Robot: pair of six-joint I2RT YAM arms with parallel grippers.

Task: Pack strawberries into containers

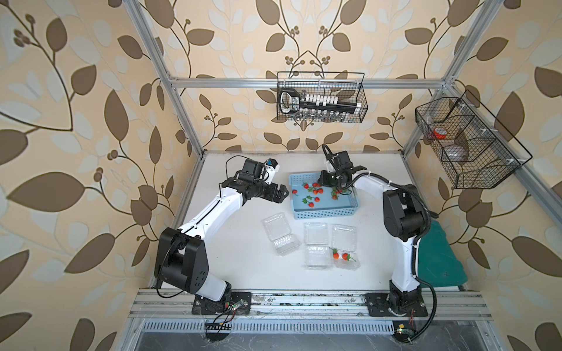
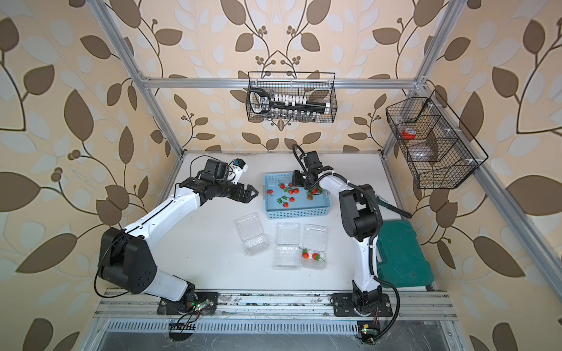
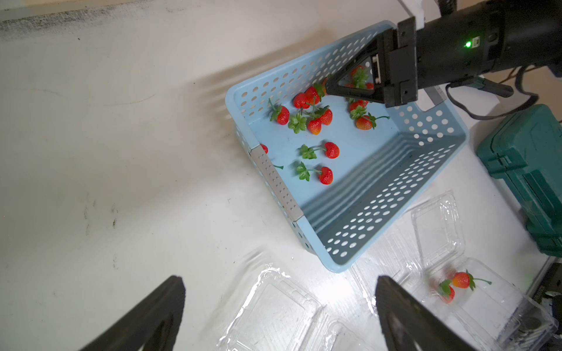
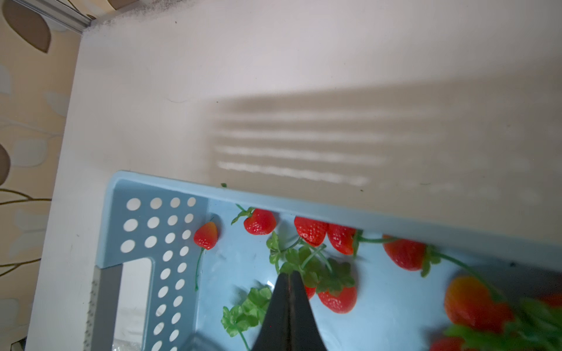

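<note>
Red strawberries with green stems, such as one strawberry (image 3: 325, 175) near the middle, lie scattered in a blue perforated basket (image 1: 325, 214). Over the basket's back part, my right gripper is shut with nothing showing between its fingers; strawberries (image 4: 338, 299) lie just below and around it. My left gripper stands open and empty, left of the basket. Three clear hinged containers stand open in front: the left container (image 1: 285, 244), the middle container (image 1: 318, 257) and the right container (image 1: 344, 237). Two strawberries (image 1: 345, 256) rest in the right one.
A green case (image 1: 439, 254) lies at the table's right side. Wire racks (image 1: 322, 120) hang on the back and right walls. The white table is bare left of the containers and behind the basket, whose raised walls surround the strawberries.
</note>
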